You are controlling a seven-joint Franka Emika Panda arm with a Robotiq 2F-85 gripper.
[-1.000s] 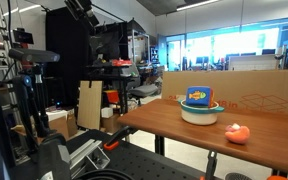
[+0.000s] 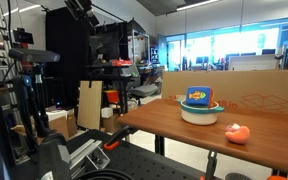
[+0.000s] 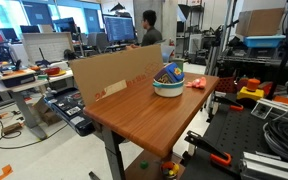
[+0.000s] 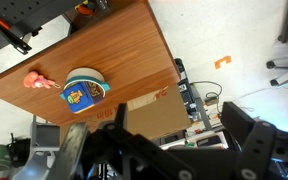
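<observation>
On the wooden table [image 2: 164, 119] stands a white pot with a teal rim [image 2: 199, 116]. A blue packet with a colourful fish-like picture [image 2: 199, 96] leans up out of it. The wrist view looks down on the same packet [image 4: 79, 97] in the pot [image 4: 96, 77]. A pink-red toy [image 2: 237, 134] lies on the bare wood beside the pot, near the table's front edge. Dark parts of my gripper fill the bottom of the wrist view, well away from pot and toy. How its fingers stand is unclear, and no held object shows.
A cardboard panel [image 3: 119, 82] stands along the table's back edge. The table's end nearest the second exterior camera is clear. Dark rails and cables [image 3: 281, 135] lie beside the table, and a person [image 3: 150, 30] is in the background.
</observation>
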